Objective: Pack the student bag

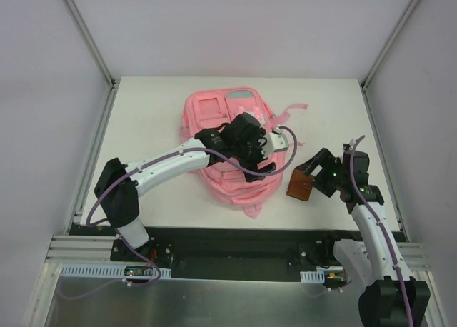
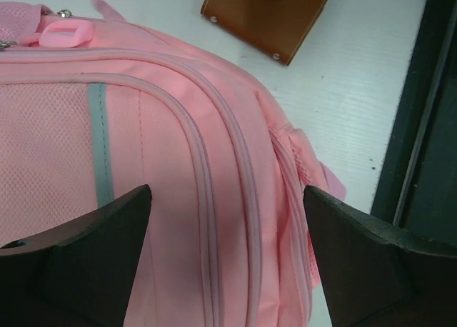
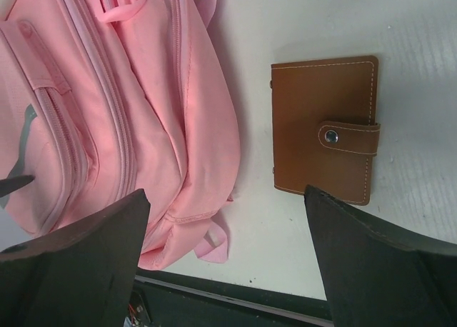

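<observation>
A pink backpack [image 1: 235, 190] lies on the white table, its zipped side filling much of the left wrist view. My left gripper hangs over its right part, open, with zips and fabric below between the fingertips. A brown leather card holder [image 3: 321, 127] with a snap strap lies flat beside the bag on its right. My right gripper is open above the table, near the card holder and the bag's edge.
The bare table [image 1: 136, 113] is clear at the left and at the back right. A dark gap runs along the table's front edge, and walls enclose the sides and back.
</observation>
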